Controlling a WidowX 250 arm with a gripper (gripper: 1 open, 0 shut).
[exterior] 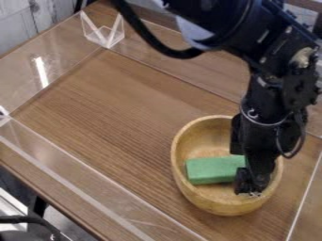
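Note:
A round wooden bowl (pixel 199 196) sits at the lower right of the table. Inside it lies a green block (pixel 212 169). My black gripper (pixel 254 173) reaches down into the bowl at the block's right end, partly covering it; its fingertips are hard to make out against the dark body, but it appears open over the block.
The wooden table (pixel 107 122) is mostly clear to the left. A clear plastic piece (pixel 104 30) stands near the back left edge. Cables lie at the lower left corner.

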